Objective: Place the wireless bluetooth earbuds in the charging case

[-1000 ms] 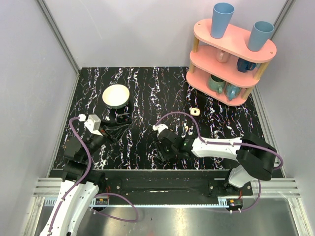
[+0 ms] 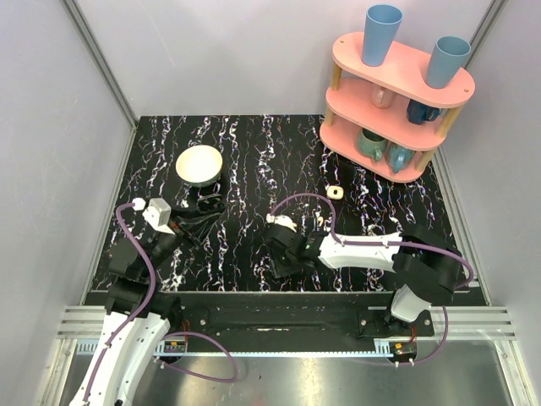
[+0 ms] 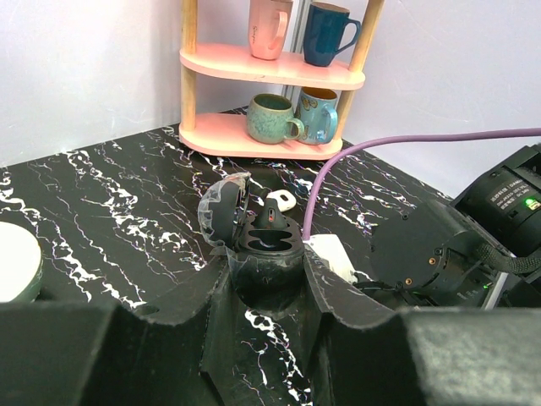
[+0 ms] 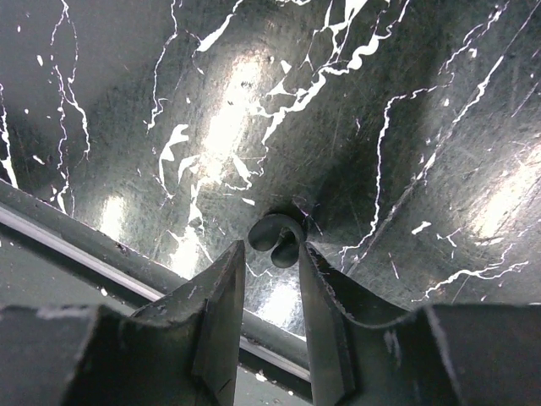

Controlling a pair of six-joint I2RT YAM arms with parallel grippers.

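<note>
In the left wrist view, my left gripper is shut on the black charging case (image 3: 269, 266), its lid (image 3: 223, 211) raised. Inside the case, one dark earbud-like piece (image 3: 271, 215) stands up at the back, and a hollow shows in front of it. In the right wrist view, a small black earbud (image 4: 272, 230) lies on the dark marbled table. My right gripper is pointed down over it, part open, with the earbud showing in the gap between the fingertips; whether they touch it I cannot tell.
A white bowl (image 2: 199, 165) stands at the table's back left. The pink shelf (image 2: 389, 110) with cups and mugs is at the back right. A small whitish object (image 2: 335, 193) lies right of centre. The table's front edge (image 4: 84, 245) runs close to the earbud.
The right arm's elbow and forearm have shifted left, while its gripper has stayed near the same spot, with a slight change of tilt. The left arm and the case have not moved.
</note>
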